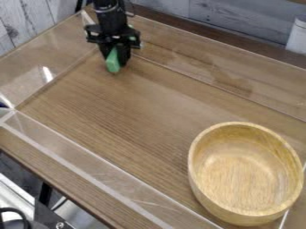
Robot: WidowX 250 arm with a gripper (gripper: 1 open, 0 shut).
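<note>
The black robot arm reaches in from the back left, its gripper [114, 50] low over the wooden table [125, 116], shut on a green object [113, 60]. The object is small in view and partly hidden by the gripper, so I cannot tell whether it rests on the table.
A large round wooden bowl [244, 172] stands at the front right. A white cylindrical item [298, 36] is at the back right edge. The middle and front left of the table are clear.
</note>
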